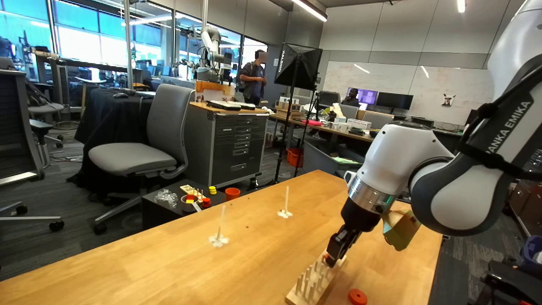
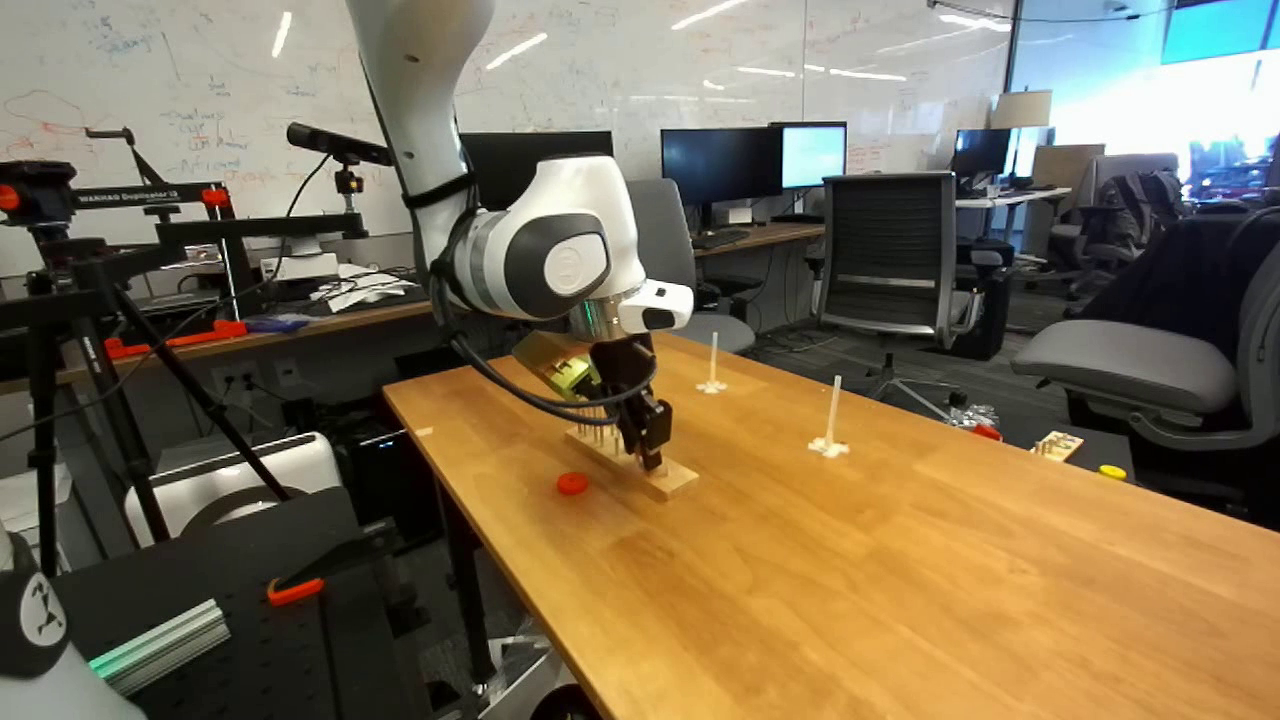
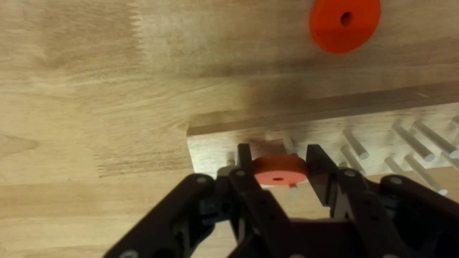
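Observation:
My gripper is shut on an orange-red disc (image 3: pixel 279 165) with a small centre hole, gripped at its sides. It hangs low over the end of a pale wooden peg board (image 3: pixel 211 148). A peg partly shows behind the held disc; whether they touch I cannot tell. In exterior view 1 the gripper (image 1: pixel 335 254) points down at the board's far end, and most of the disc is hidden by the fingers. A second red disc (image 3: pixel 345 36) lies flat on the table beside the board, also visible as the red disc (image 2: pixel 572 482) in exterior view 2.
Several pegs stand along the rest of the board (image 1: pixel 290 299). Two thin white posts, a nearer post (image 1: pixel 221 223) and a farther post (image 1: pixel 286 201), rise from the table (image 1: pixel 152 264). Much of the tabletop is bare. Beyond its edge is a low black stand with small parts.

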